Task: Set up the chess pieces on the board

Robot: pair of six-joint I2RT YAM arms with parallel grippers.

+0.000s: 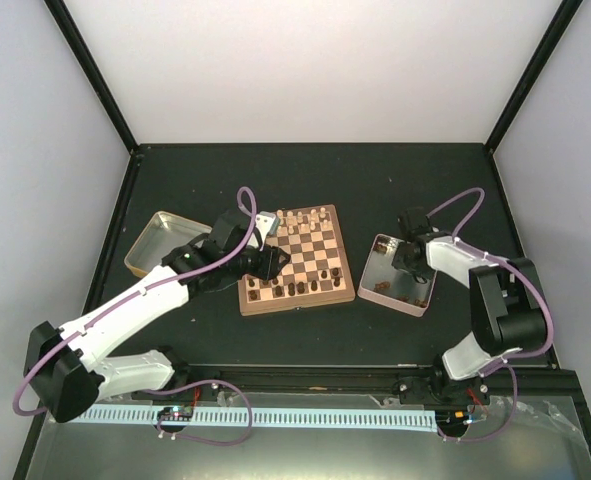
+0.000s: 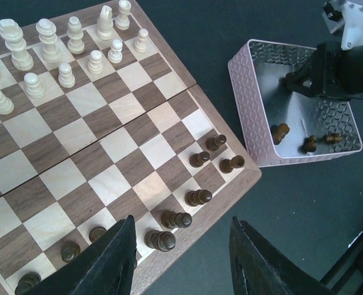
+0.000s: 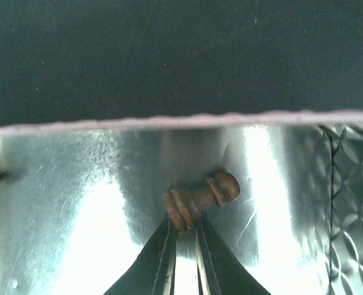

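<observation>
The chessboard (image 2: 64,144) carries white pieces (image 2: 49,43) along its far side and dark brown pieces (image 2: 176,219) along its near side. Above the board, my left gripper (image 1: 280,262) has its fingers (image 2: 123,252) wide apart, and nothing is held between them. Inside the pink-rimmed tray (image 1: 393,306), a brown pawn (image 3: 209,193) lies on its side. My right gripper is at the pawn's base end, its fingertips slightly parted. From this angle I cannot tell whether they touch the pawn.
Other brown pieces (image 2: 281,133) lie loose in the same tray, right of the board. On the left, behind my left arm, stands a second tray (image 1: 165,240) that looks empty where visible. Dark table is clear behind the board.
</observation>
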